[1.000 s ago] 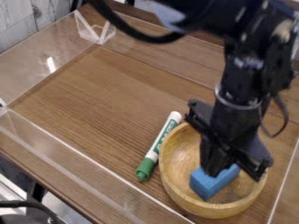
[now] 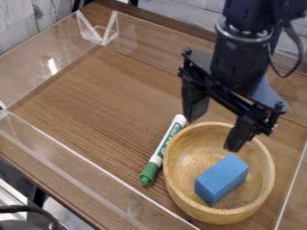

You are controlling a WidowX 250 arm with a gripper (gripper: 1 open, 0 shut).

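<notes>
The dark gripper (image 2: pixel 216 110) hangs open over the back half of a round wooden bowl (image 2: pixel 185 187), its fingers spread with nothing seen between them. A blue block (image 2: pixel 221 180) lies in the bowl's front right part. A white-and-green marker (image 2: pixel 161 153) lies on the table just left of the bowl.
The wooden table (image 2: pixel 84 108) is otherwise clear on the left. A clear plastic wall (image 2: pixel 36 144) edges it at the left, and a small clear holder (image 2: pixel 99 27) stands at the back left.
The gripper has risen away from the blue block toward the back, after being lower over the bowl. The block now shows fully, in much the same place.
</notes>
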